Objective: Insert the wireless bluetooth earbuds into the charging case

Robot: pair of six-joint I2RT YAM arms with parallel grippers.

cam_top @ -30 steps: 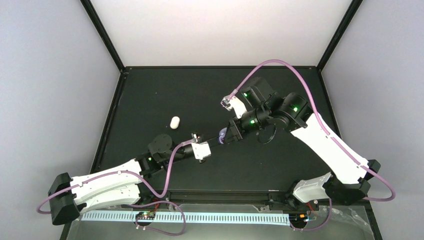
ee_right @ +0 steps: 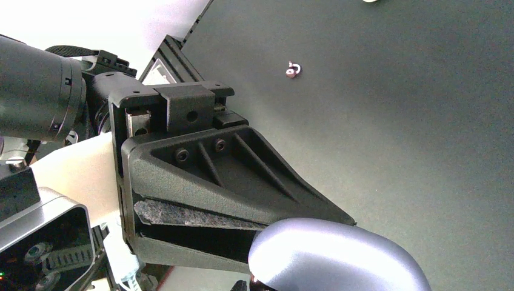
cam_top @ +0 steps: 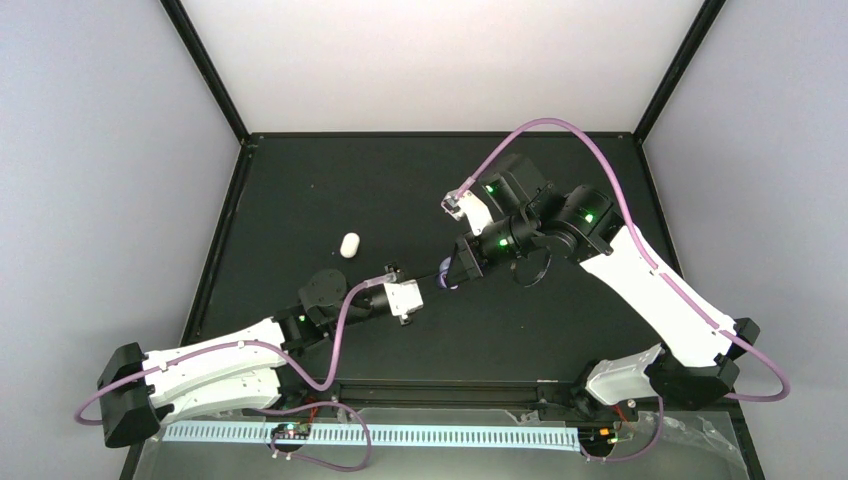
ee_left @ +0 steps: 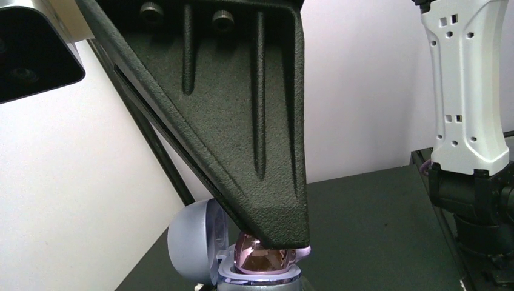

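Note:
The lilac charging case (cam_top: pixel 445 275) is held between the two grippers, lid (ee_left: pixel 194 242) hinged open in the left wrist view. A shiny pink earbud (ee_left: pixel 260 262) sits at its mouth, beneath my left gripper; that gripper is shut on it. My right gripper is part open around the case, seen from the right wrist view with the lilac shell (ee_right: pixel 336 254) at its tip. Another small pink earbud (ee_right: pixel 293 71) lies on the table in the right wrist view. The case's inside is largely hidden.
A white capsule-shaped object (cam_top: pixel 350 245) lies on the black mat (cam_top: pixel 350 170), left of the grippers. The back and right middle of the mat are mostly clear. Frame rails and walls bound the workspace.
Both arms are nearly still in the top view; only very slight shifts show around the case and grippers.

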